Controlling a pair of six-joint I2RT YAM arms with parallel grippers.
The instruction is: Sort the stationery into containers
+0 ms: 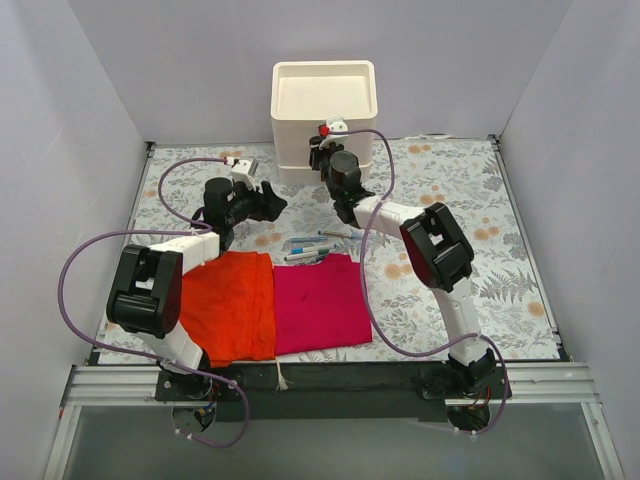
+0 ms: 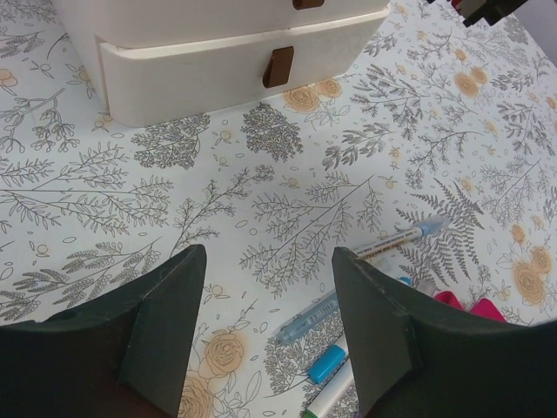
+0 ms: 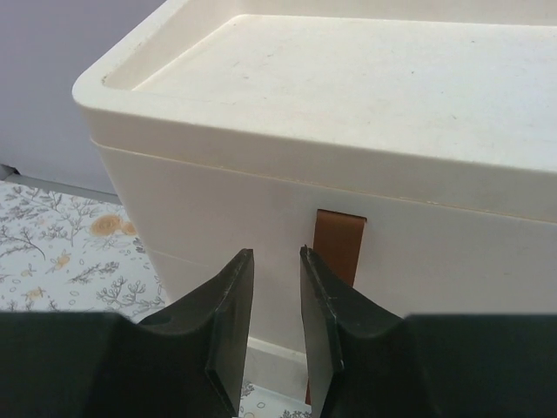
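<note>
At the back of the table stands a white drawer unit (image 1: pixel 296 140) with an open-topped tray surface. My right gripper (image 1: pixel 318 152) is right at its front, part open. In the right wrist view a brown handle tab (image 3: pixel 338 244) appears just beyond the right fingers (image 3: pixel 233 300), with no grip on it visible. Left of centre, my left gripper (image 1: pixel 276 202) hangs over the table, its fingers (image 2: pixel 165 322) apart and nothing between them. Several pens and markers (image 1: pixel 306 254) lie mid-table; a blue-grey pen (image 2: pixel 306 320) shows partly behind a left finger.
Two cloth pouches lie at the front: an orange one (image 1: pixel 228 305) and a magenta one (image 1: pixel 320 308). The lower drawer's brown tab (image 2: pixel 278 67) shows in the left wrist view. The patterned tabletop (image 1: pixel 450 185) is clear on the right.
</note>
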